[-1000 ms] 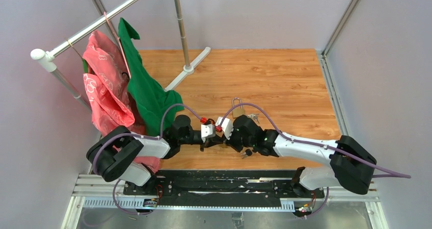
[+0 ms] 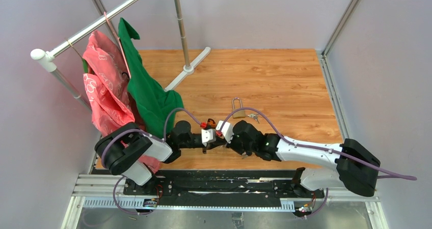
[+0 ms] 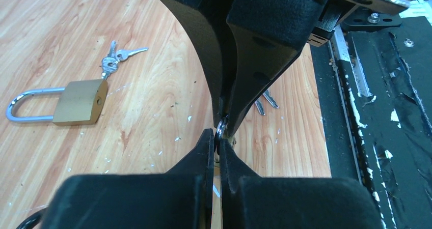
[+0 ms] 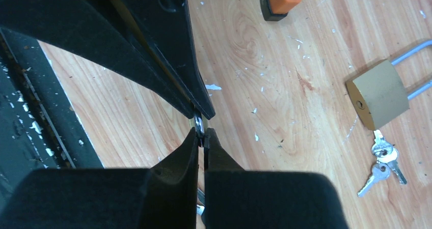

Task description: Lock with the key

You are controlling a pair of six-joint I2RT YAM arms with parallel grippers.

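Observation:
My left gripper and right gripper meet tip to tip low over the table, both shut. A thin, shiny curved metal piece [image 3: 221, 129] stands at their fingertips. Brass colour shows just below it, mostly hidden behind the fingers; I cannot tell which fingers touch it. A brass padlock [image 3: 80, 103] lies behind the grippers, its shackle [image 3: 31, 118] extended. Silver keys [image 4: 381, 163] rest against its keyhole end. Another pair of keys [image 3: 265, 103] lies on the table beneath my right gripper, partly covered.
An orange and black object [image 4: 283, 1] lies beyond the grippers. Pink cloth [image 2: 102, 81] and green cloth [image 2: 145, 81] hang from a metal rack [image 2: 117, 11] at left. A dark rail [image 2: 229, 180] borders the table's front. The back and right wooden surface is clear.
Both grippers remain tip to tip, with slight shifts. The left arm's elbow has swung a little right, and the right arm has moved slightly right, covering more of the front keys.

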